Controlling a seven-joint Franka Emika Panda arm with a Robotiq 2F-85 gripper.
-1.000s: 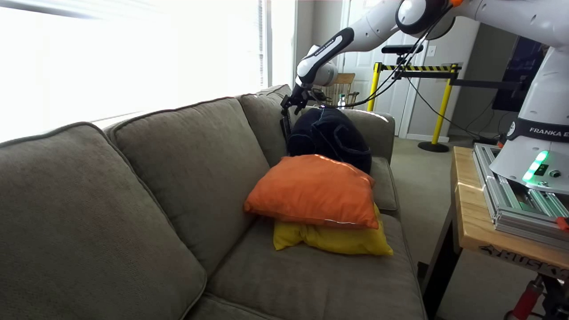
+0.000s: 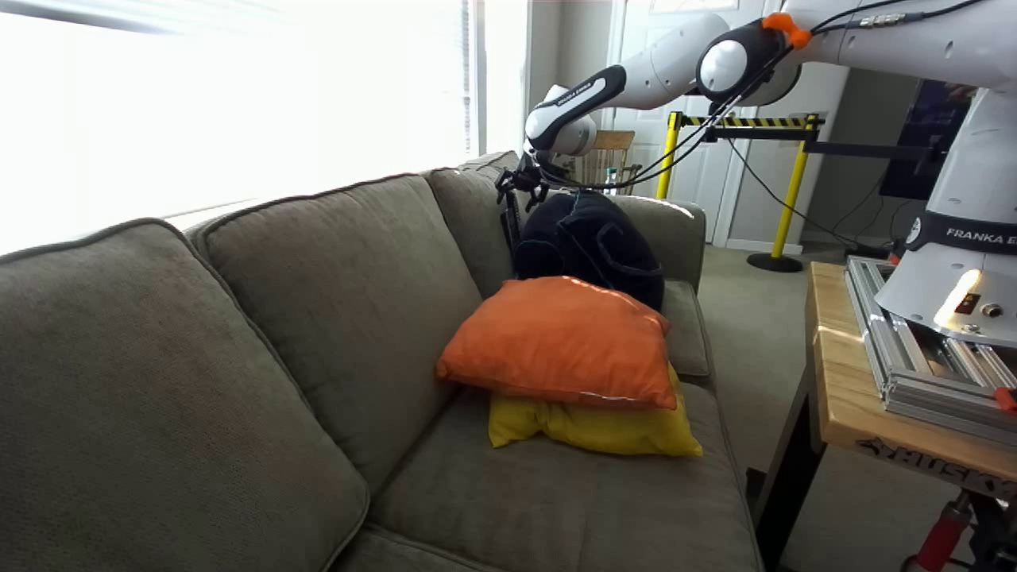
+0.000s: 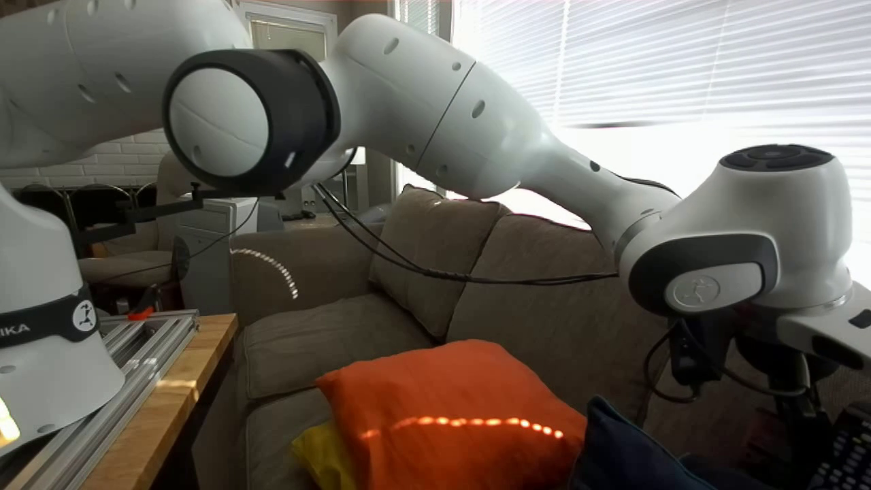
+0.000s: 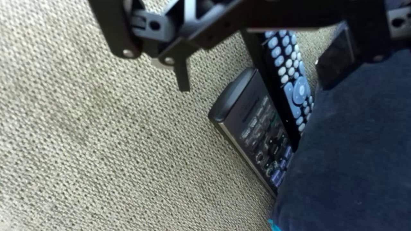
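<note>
Two remotes stand side by side between the couch back and a dark blue pillow in the wrist view. One is a grey-faced remote with a rounded black end; the other is a black remote with pale blue and white buttons. The navy pillow hides their lower ends. My gripper is open, its fingers apart on either side of the remotes, with nothing clasped. In the first exterior view the gripper hangs at the top of a dark remote, beside the dark pillow.
An orange pillow lies on a yellow pillow in front of the dark one. The couch back rises along the window side. Clear seat cushion lies nearer the camera. The arm's wooden bench stands right.
The arm's elbow has come down, and the gripper has shifted slightly left toward the couch back. The base light turned from green to pale yellow. Pillows and remotes look unmoved.
</note>
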